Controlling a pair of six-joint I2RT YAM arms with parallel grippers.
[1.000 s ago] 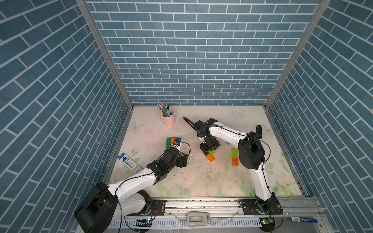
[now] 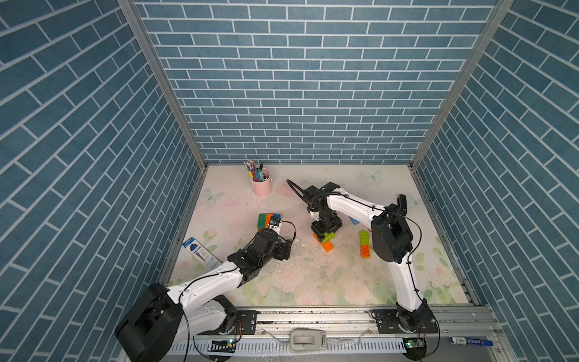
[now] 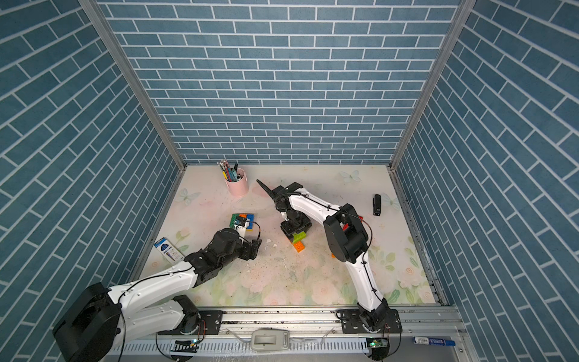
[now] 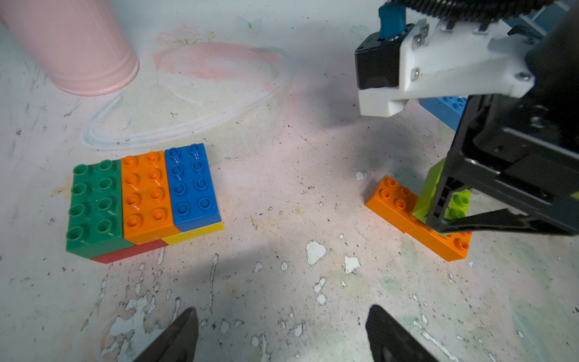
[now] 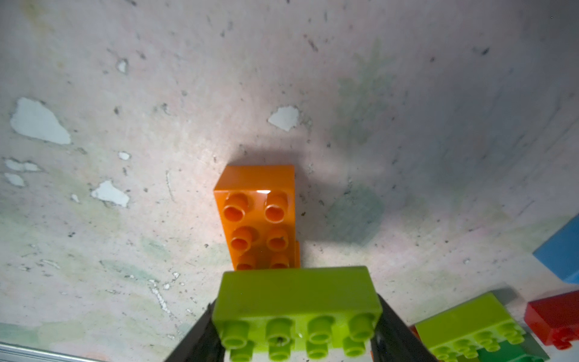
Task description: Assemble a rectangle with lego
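Note:
On the left stands a block (image 4: 147, 196) of green, orange and blue bricks side by side, with red and yellow edges showing beneath. At mid-table lies an orange piece (image 4: 431, 232) whose long side has a step. A lime brick sits crosswise over it, between the wide-set fingers of my right gripper; one finger (image 4: 500, 220) shows in the left wrist view. The gripper is open, and contact with the brick's ends cannot be made out. My left gripper is open and empty, over bare table in front of the block.
Right of centre are a lime brick (image 2: 364, 236) and an orange brick (image 2: 365, 251) end to end. Blue (image 5: 564, 250) and red (image 5: 555, 319) bricks lie nearby. A pink pen cup (image 2: 261, 185) stands at the back left. The front of the table is clear.
My right gripper and forearm have shifted slightly right with the lime brick, and more of the orange piece's left end now shows. The left arm looks still.

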